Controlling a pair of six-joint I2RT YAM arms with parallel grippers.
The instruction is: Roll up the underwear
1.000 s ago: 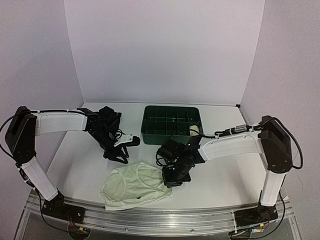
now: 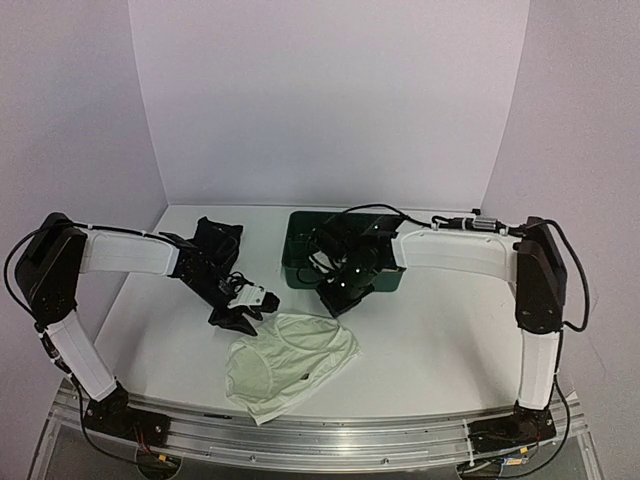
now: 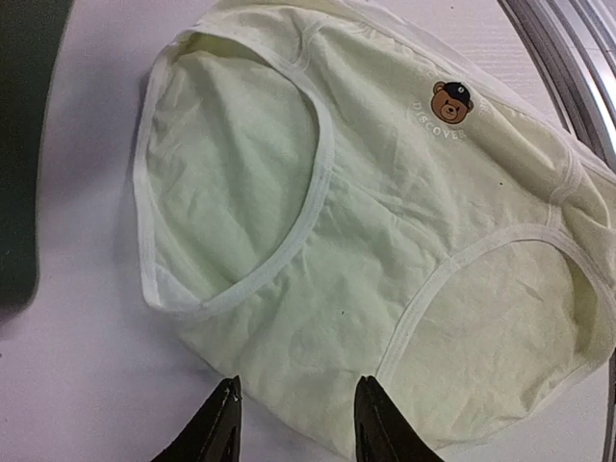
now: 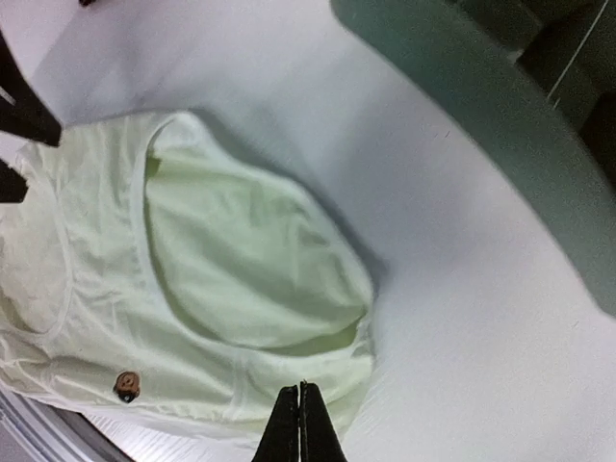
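Observation:
The pale cream underwear (image 2: 290,365) lies spread flat near the front of the white table, with white bindings and a small bear print (image 3: 449,101). My left gripper (image 2: 240,325) hangs just above and left of its upper edge; in the left wrist view its fingers (image 3: 223,423) are open with nothing between them. My right gripper (image 2: 335,305) is just behind the underwear, in front of the bin; in the right wrist view its fingertips (image 4: 289,409) are together, with nothing seen between them.
A green divided bin (image 2: 300,230) stands at the back centre, partly under my right arm. A dark item (image 2: 225,228) lies at the back left. Free table (image 2: 455,350) is on the right, and a metal rail (image 2: 330,430) runs along the front edge.
The underwear has shifted right and back since a second ago. My right gripper has moved back toward the bin, away from the cloth. My left gripper has moved slightly forward.

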